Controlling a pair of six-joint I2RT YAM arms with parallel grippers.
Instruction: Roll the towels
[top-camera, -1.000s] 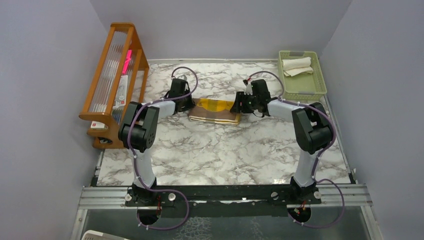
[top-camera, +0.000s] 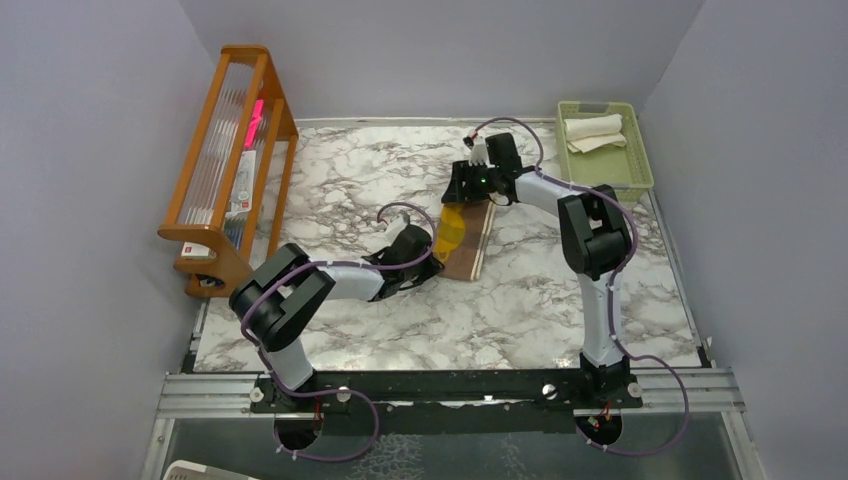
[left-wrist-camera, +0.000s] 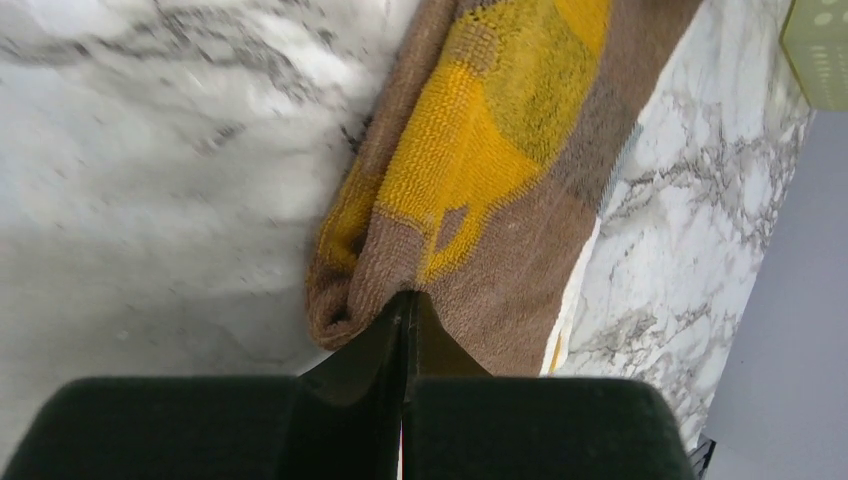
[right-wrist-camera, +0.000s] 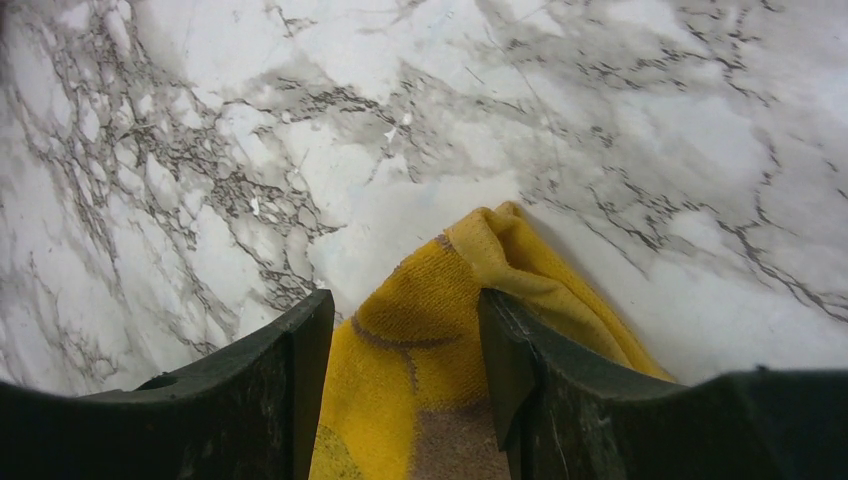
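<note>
A folded brown and yellow towel (top-camera: 467, 243) lies on the marble table, its long side running away from the robot. My left gripper (top-camera: 438, 264) is at its near end. In the left wrist view, the thin fingertips are closed together on the towel's near edge, brown cloth pressed around them. At the far end is my right gripper (top-camera: 450, 199). The right wrist view shows its fingers (right-wrist-camera: 312, 345) spread apart, with a raised yellow corner of the towel (right-wrist-camera: 425, 300) between and beyond them.
A green basket (top-camera: 606, 188) with a cream rolled towel (top-camera: 594, 130) stands at the back right. On the left is a wooden rack (top-camera: 205, 150). Bare marble surrounds the towel, with clear room in front of it.
The towel has turned from lying crosswise to lying lengthwise. My left gripper moved right and nearer with its end; my right gripper moved left and farther away, and its fingers now stand apart.
</note>
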